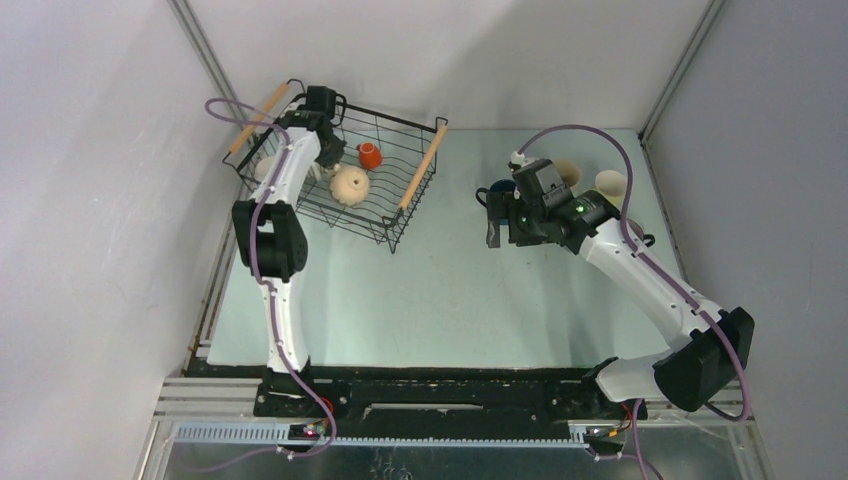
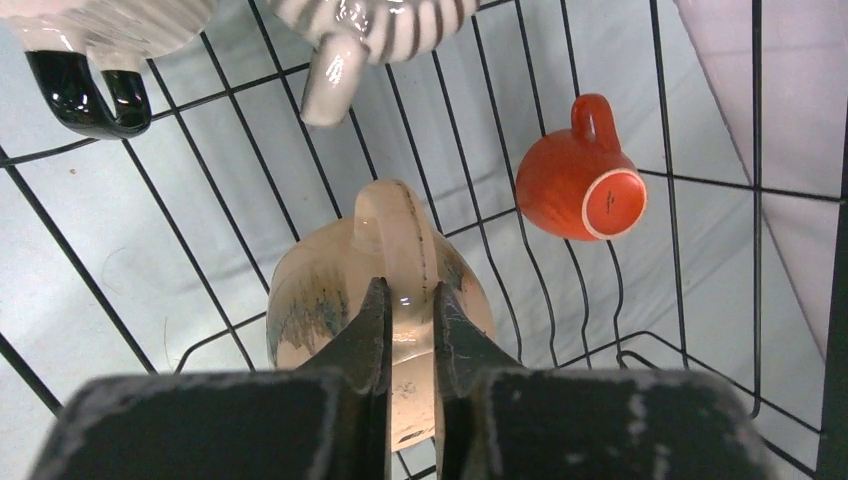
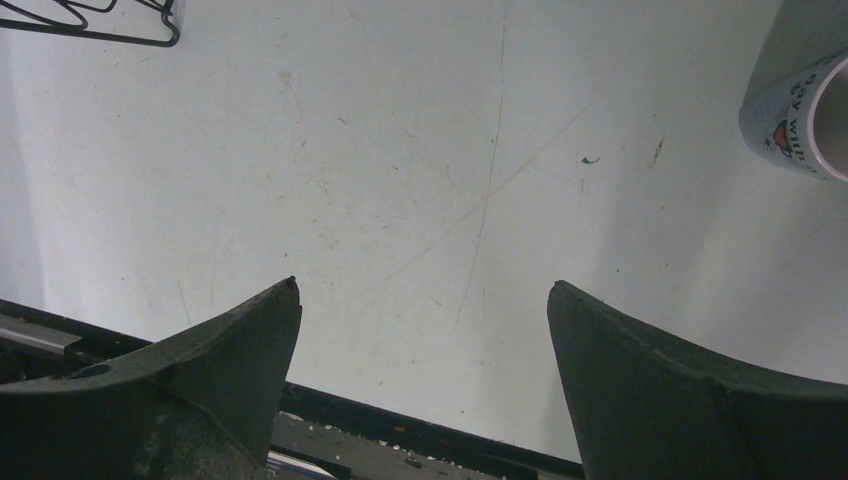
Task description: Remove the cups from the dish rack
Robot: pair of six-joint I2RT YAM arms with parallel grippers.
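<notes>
My left gripper is shut on the handle of a beige cup [image 2: 310,290], which hangs in or just over the dish rack [image 1: 385,115]; its exact height cannot be told. To its right in the left wrist view, a small orange cup [image 2: 560,180] stands upside down on the wires. A ribbed pale cup [image 2: 410,25] and a cup with a black handle [image 2: 140,25] lie beyond it, both cut off by the frame. Over the table on the right, my right gripper stands open, nothing between its fingers.
Beside and behind the right arm stand a dark blue cup [image 1: 503,187], a tan cup [image 1: 568,171] and a cream cup [image 1: 610,183]. A printed white cup [image 3: 785,125] shows at the right wrist view's edge. The middle of the table [image 1: 430,290] is clear.
</notes>
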